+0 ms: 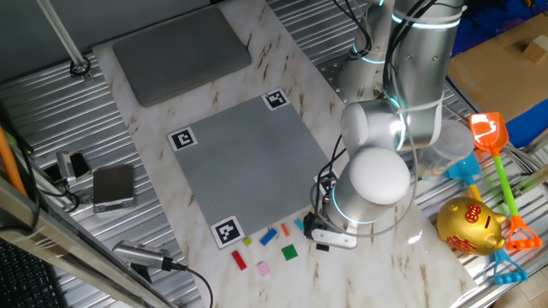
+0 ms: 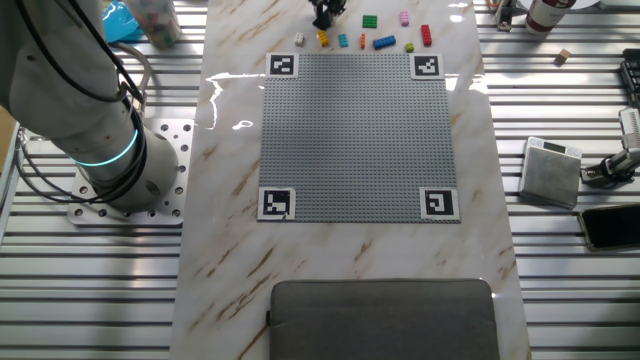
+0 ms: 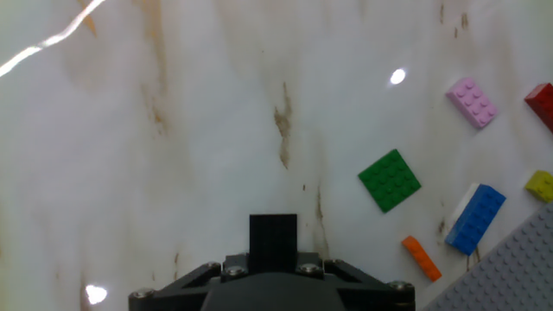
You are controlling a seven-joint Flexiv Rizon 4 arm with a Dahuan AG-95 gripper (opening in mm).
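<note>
My gripper has a square black brick at its fingertips. Bare marble lies around it in the wrist view. To its right are a flat green brick (image 3: 390, 180), a thin orange brick (image 3: 422, 258), a blue brick (image 3: 476, 219), a pink brick (image 3: 473, 103), a red brick (image 3: 543, 104) and a lime brick (image 3: 542, 186). Exterior view 2 also shows a yellow brick (image 2: 323, 39), a teal brick (image 2: 343, 41) and a pale brick (image 2: 299, 39) close to the gripper's dark tip (image 2: 322, 20).
The grey baseplate (image 2: 355, 135), with a marker at each corner, is empty. A dark grey case (image 1: 181, 54) lies at the table's far end. Beyond the right edge are a gold piggy bank (image 1: 470, 227), toy shovels and a clear plastic container (image 1: 445, 147).
</note>
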